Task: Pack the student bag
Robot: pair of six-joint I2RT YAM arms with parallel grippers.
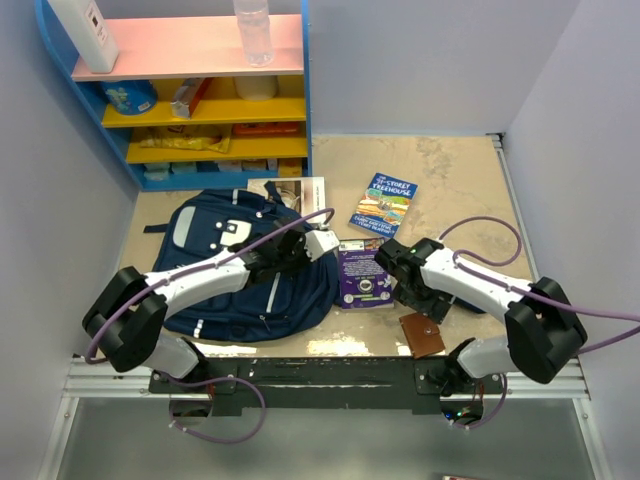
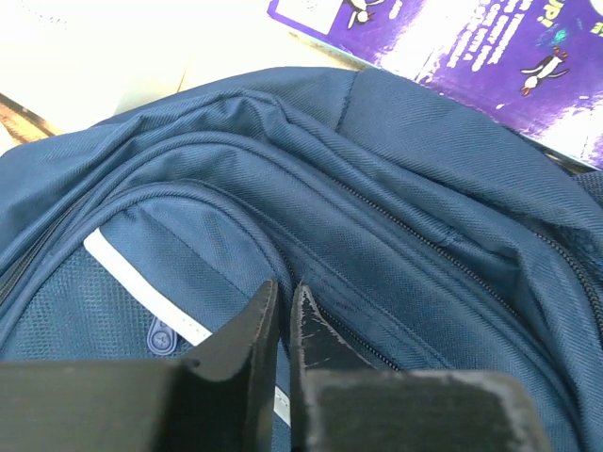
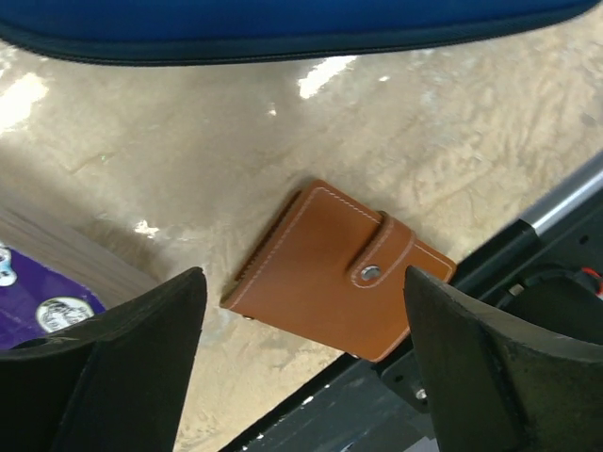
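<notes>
The navy student bag (image 1: 225, 290) lies flat on the left of the table. My left gripper is shut on a fold of the bag's fabric beside a zip. Below my right gripper lies a brown wallet (image 3: 325, 268) with a snap strap; the fingers stand part open, nothing between them. A purple book (image 1: 363, 275) rests close to the bag's right side, and a blue treehouse book (image 1: 384, 205) is behind it. A blue case (image 3: 283, 33) crosses the top of the right wrist view; my right arm mostly covers it from above.
A shelf (image 1: 205, 110) with blue sides and yellow boards stands at the back left, holding bottles and packets. A printed sheet or book (image 1: 300, 192) is partly under the bag's top. Table (image 1: 460, 180) is bare at the back right.
</notes>
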